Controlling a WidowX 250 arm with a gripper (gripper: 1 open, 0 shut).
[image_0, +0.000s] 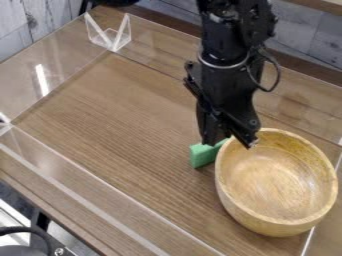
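Note:
The black gripper (214, 132) reaches down from the top centre, its tip just above a green block (203, 154). The block lies on the wooden table, partly behind the left rim of a tan bowl (274, 205). The gripper appears shut; whether it touches the block is unclear.
A white wire-like holder (110, 32) stands at the back left. The wooden table (94, 120) is clear on the left and centre. A wall lines the back, and black cables show at the lower left corner.

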